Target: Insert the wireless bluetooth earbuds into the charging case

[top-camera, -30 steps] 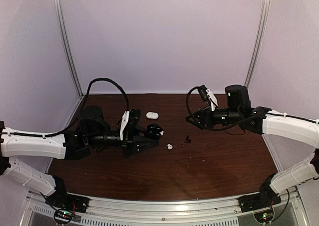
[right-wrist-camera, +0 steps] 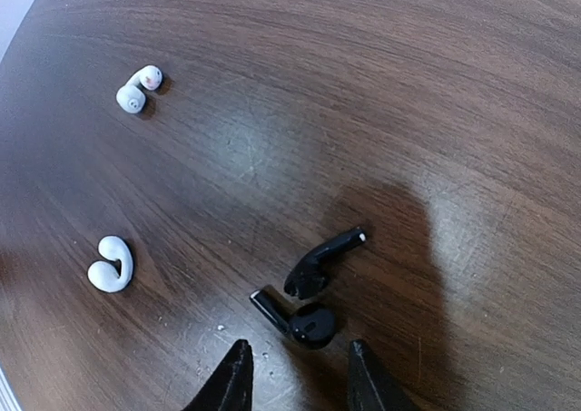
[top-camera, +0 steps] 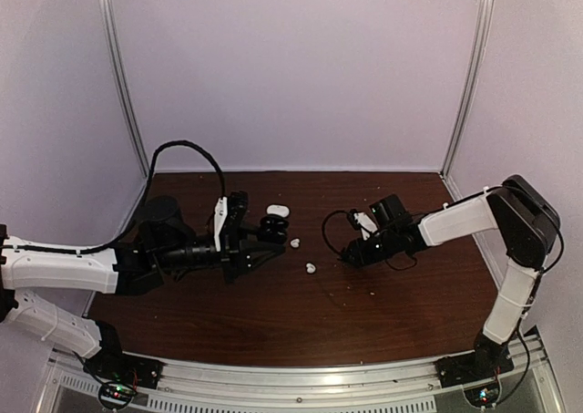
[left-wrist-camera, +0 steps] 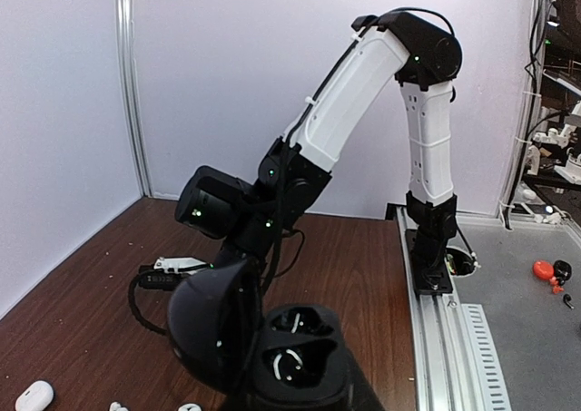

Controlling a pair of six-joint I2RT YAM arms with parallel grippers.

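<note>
The black charging case (left-wrist-camera: 295,364) has its lid (left-wrist-camera: 213,325) raised and its two wells facing up. My left gripper (top-camera: 262,246) is shut on this case and holds it above the table. Two black earbuds lie close together on the wood: one earbud (right-wrist-camera: 313,327) nearer to my right gripper, the other earbud (right-wrist-camera: 320,264) just beyond it. That gripper's fingers (right-wrist-camera: 238,375) stand apart, pointing down at the near earbud with nothing between them. In the top view the right gripper hides the black earbuds.
A white earbud (top-camera: 295,242) and a second white earbud (top-camera: 311,268) lie between the two arms. Behind them sits a closed white case (top-camera: 278,211). The front of the brown table (top-camera: 273,326) is clear.
My right gripper has come down and forward over the black earbuds, which showed in the top view before. The left gripper has shifted slightly left and back with the black case.
</note>
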